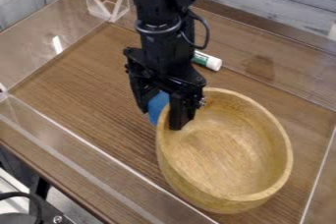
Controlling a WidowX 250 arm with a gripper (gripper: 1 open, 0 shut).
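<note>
My black gripper (163, 98) is low at the centre, at the left rim of a large wooden bowl (230, 159). A blue object (157, 105) is under it, largely hidden by the gripper's parts; whether the fingers hold it I cannot tell.
A small white and green tube (203, 60) lies behind the gripper. The wooden table (73, 95) is clear to the left, with pale edges along the left and back.
</note>
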